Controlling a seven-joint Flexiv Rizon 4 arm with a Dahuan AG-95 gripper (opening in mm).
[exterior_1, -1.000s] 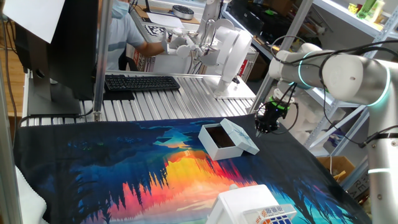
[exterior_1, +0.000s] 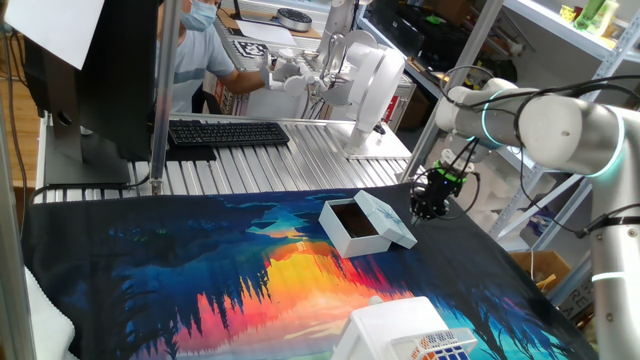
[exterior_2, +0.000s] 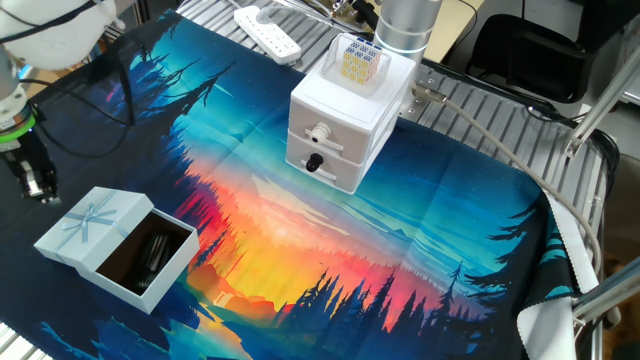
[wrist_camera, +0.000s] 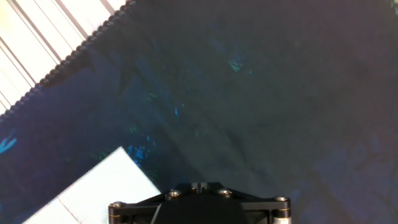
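My gripper shows at the bottom of the wrist view, its fingertips together and nothing visible between them. In exterior view 2 the gripper (exterior_2: 42, 196) hangs at the left edge, above the dark part of the cloth and beside a pale gift box (exterior_2: 165, 285). The box is open, and its lid (exterior_2: 92, 228) with a ribbon bow rests tilted against one side. Inside lies a dark object (exterior_2: 154, 256), too unclear to name. A white corner (wrist_camera: 118, 180) of the box or lid enters the wrist view at the lower left.
A small white drawer unit (exterior_2: 345, 120) with one white and one black knob stands on the cloth, a clear container of patterned cubes (exterior_2: 360, 62) on top. A power strip (exterior_2: 268, 36) lies behind. The cloth's colourful middle (exterior_2: 290, 230) is clear.
My arm and gripper have shifted slightly downward in exterior view 1. The box, lid and drawer unit have stayed put.
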